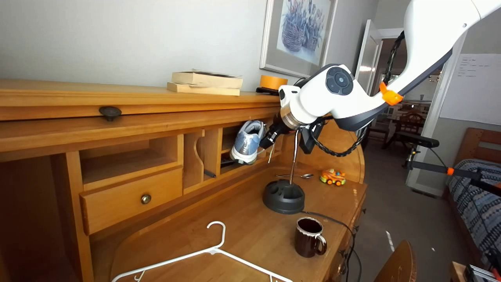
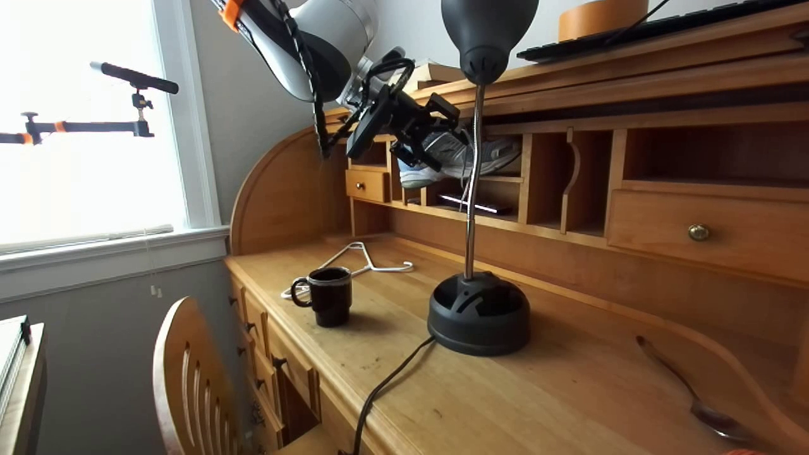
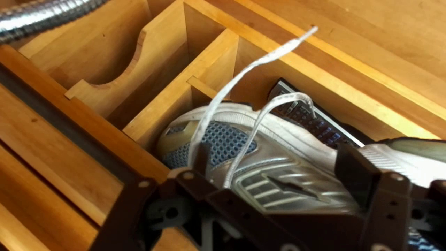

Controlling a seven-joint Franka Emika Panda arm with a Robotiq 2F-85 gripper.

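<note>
A grey and blue running shoe with white laces rests in a cubby of the wooden desk hutch, its heel jutting out in exterior view 1. In the wrist view the side of the shoe lies below and between my fingers, which stand partly apart. My gripper is open close against the shoe; contact cannot be told. Exterior view 2 has the gripper in front of the shoe, partly behind the lamp's neck. A loose lace sticks out past the left finger.
A black desk lamp rises right beside the gripper. Under the shoe lies a dark keypad device. The desk also bears a brown mug, a white hanger, a toy car and a spoon. Books lie on top.
</note>
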